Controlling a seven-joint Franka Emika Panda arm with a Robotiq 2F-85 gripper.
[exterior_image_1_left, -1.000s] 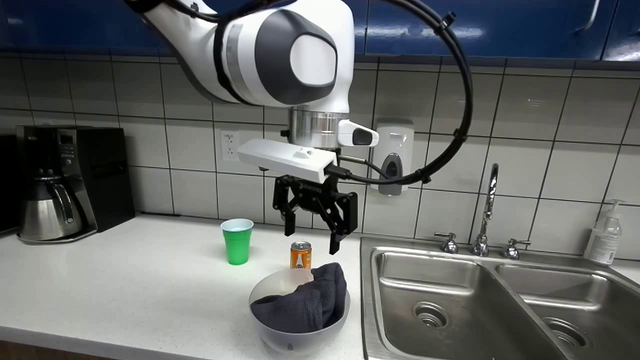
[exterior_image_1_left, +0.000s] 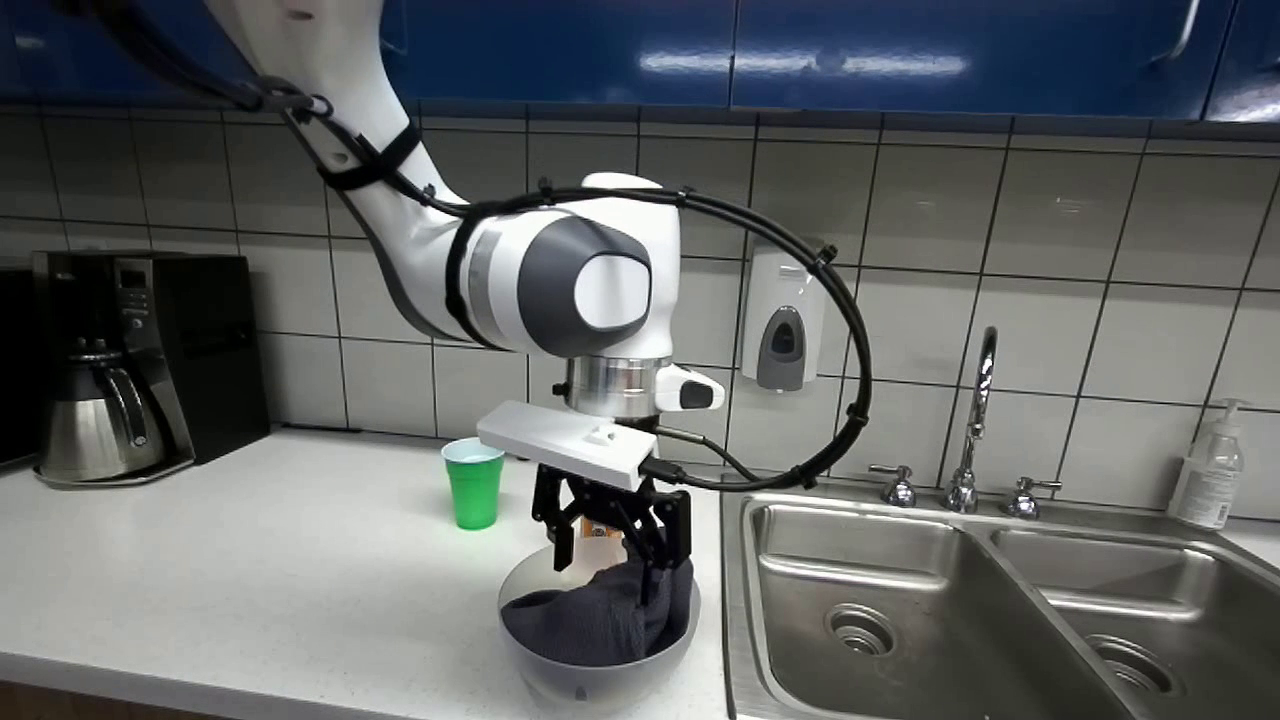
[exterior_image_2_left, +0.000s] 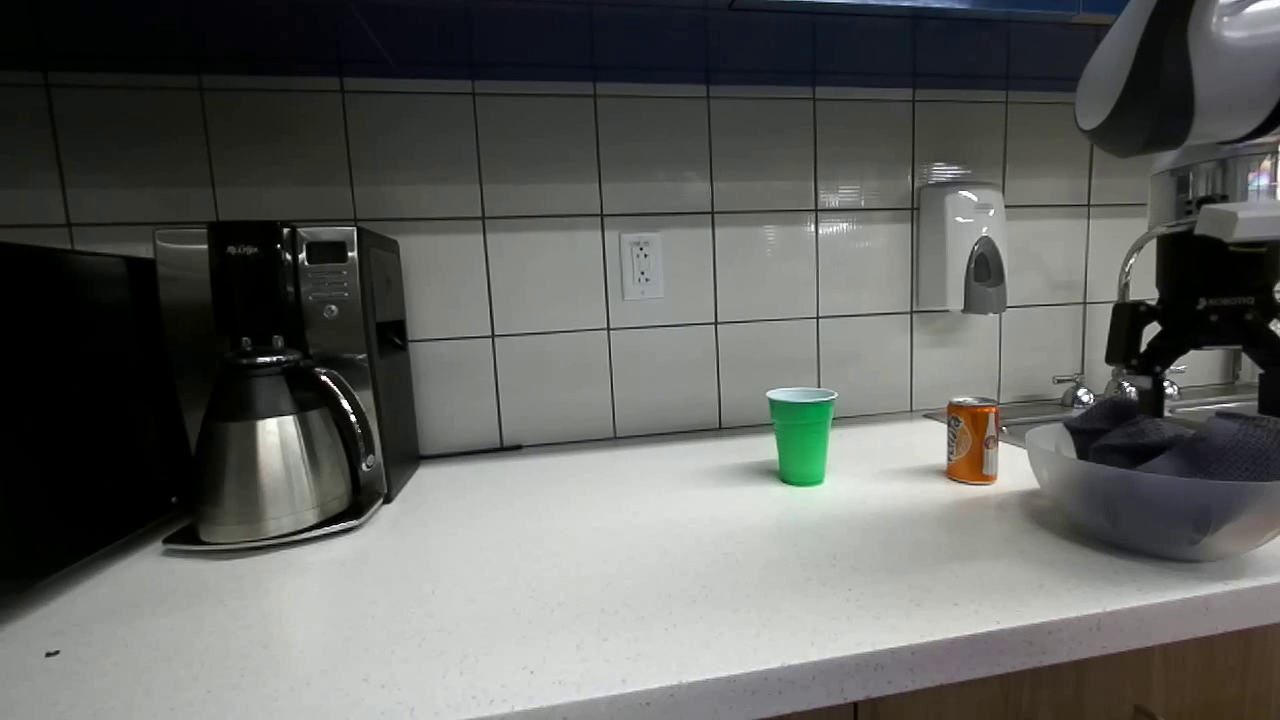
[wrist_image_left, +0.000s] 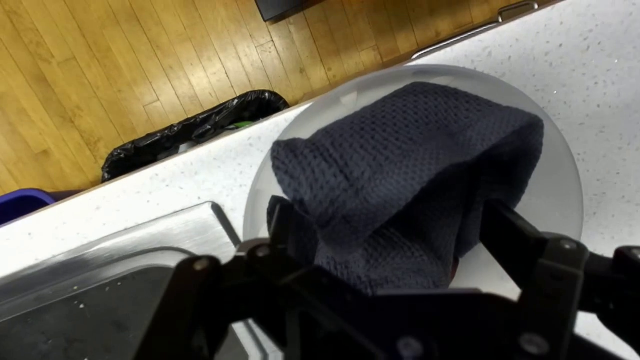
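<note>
A dark grey cloth (exterior_image_1_left: 596, 620) lies bunched in a pale, translucent bowl (exterior_image_1_left: 573, 684) close to the sink. My gripper (exterior_image_1_left: 606, 574) points down over the bowl with its fingers open. In the wrist view the cloth (wrist_image_left: 396, 162) spreads between and beyond the two fingers, and one finger (wrist_image_left: 504, 231) stands near the cloth's edge. Whether the fingertips touch the cloth I cannot tell. A small reddish patch (wrist_image_left: 454, 268) shows beside the cloth inside the bowl; what it belongs to is hidden.
An orange can (exterior_image_2_left: 973, 442) and a green cup (exterior_image_2_left: 801, 434) stand behind the bowl. The steel sink (exterior_image_1_left: 858, 564) adjoins on the right, and a coffee maker (exterior_image_1_left: 150, 360) is far left. Between it and the bowl the counter (exterior_image_1_left: 300, 552) is bare but for the cup and the can.
The arm has come down, taking the open gripper from well above the bowl to the cloth's level. The gripper now mostly blocks the can in exterior view 1. Bowl and cloth look unmoved.
</note>
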